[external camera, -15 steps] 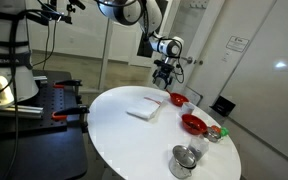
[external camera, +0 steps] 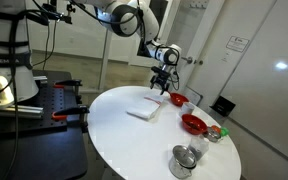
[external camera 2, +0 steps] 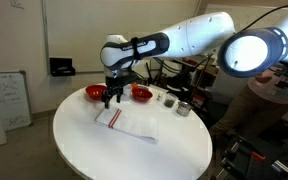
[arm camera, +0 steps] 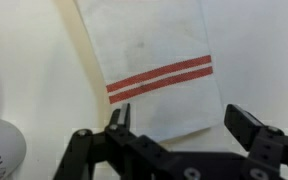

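Note:
A white cloth (arm camera: 154, 60) with two red stripes lies spread on the white table, its striped end toward my gripper. My gripper stands open above that end, fingers well apart and nothing gripped between them. In exterior view 2 the cloth (external camera 2: 134, 123) stretches out from beneath the gripper (external camera 2: 111, 99). From exterior view 1 the same cloth (external camera: 141, 111) looks pale against the table, below and in front of the gripper (external camera: 164, 88). The height of the fingertips above the cloth is hard to tell.
Two red bowls (external camera 2: 94, 93) (external camera 2: 141, 94) stand near the gripper. Farther along are clear glasses (external camera 2: 169, 101) and a metal pot (external camera: 184, 158). A white rounded object with lettering (arm camera: 1, 148) sits at the wrist view's left edge. Bare table (external camera: 114, 140) surrounds the cloth's near side.
Over the last second my gripper has come down a little toward the table. White cloth now shows beyond the stripes, closer to the gripper. The bowls have not moved.

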